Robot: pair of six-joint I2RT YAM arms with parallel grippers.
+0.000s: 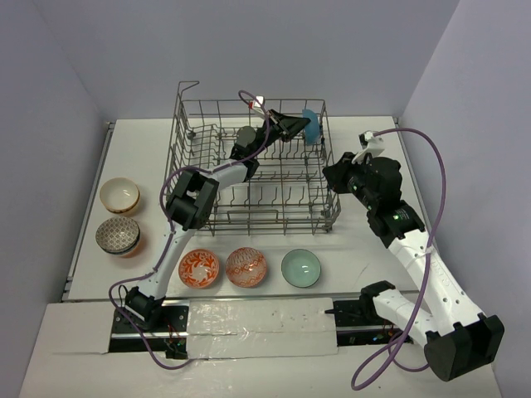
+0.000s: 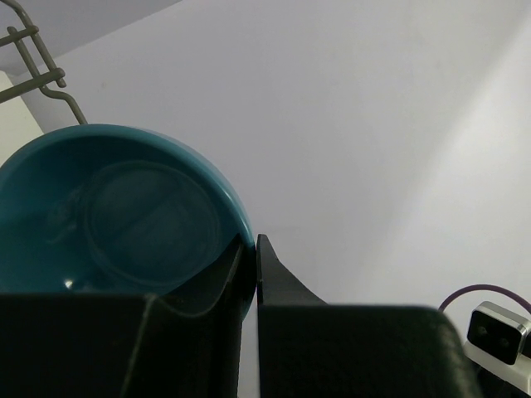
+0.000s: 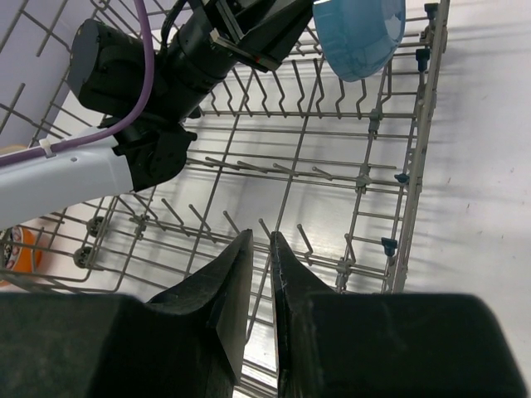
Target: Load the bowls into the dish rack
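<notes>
A blue bowl (image 1: pixel 312 127) is tipped on its side at the back right corner of the dish rack (image 1: pixel 249 222). My left gripper (image 1: pixel 304 124) is shut on its rim; in the left wrist view the rim of the bowl (image 2: pixel 124 199) passes between the fingertips. The right wrist view shows the bowl (image 3: pixel 358 41) at the rack's far end, above or among the tines; whether it rests on them I cannot tell. By the rack's right side, my right gripper (image 1: pixel 330 179) is shut, and nothing shows between its fingers.
In front of the rack stand two orange patterned bowls (image 1: pixel 199 268) (image 1: pixel 246 267) and a green bowl (image 1: pixel 301 268). Cream bowls (image 1: pixel 119 195) and dark patterned bowls (image 1: pixel 118 235) sit at the left. Most of the rack's tines (image 3: pixel 249 228) are empty.
</notes>
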